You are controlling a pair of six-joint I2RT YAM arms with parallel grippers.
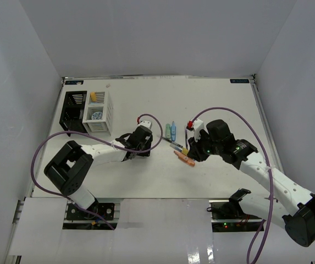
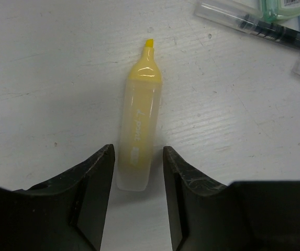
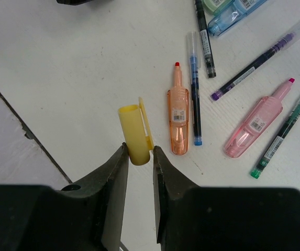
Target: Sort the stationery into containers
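Note:
In the left wrist view a yellow highlighter [image 2: 141, 120] lies upright in the frame, its lower body between the fingertips of my open left gripper. In the right wrist view a yellow cap with a clip [image 3: 132, 130] is at the fingertips of my right gripper; whether they grip it I cannot tell. Beyond it lie an orange highlighter [image 3: 179, 128], a pink highlighter [image 3: 252, 123], several pens and a blue highlighter [image 3: 228, 18]. Two containers stand at the top view's upper left: a black one [image 1: 68, 114] and a white one [image 1: 107, 110], with items inside.
Loose stationery lies in the middle of the white table [image 1: 162, 93], between my two arms. The table's back and front middle are clear. Grey walls stand at both sides and behind.

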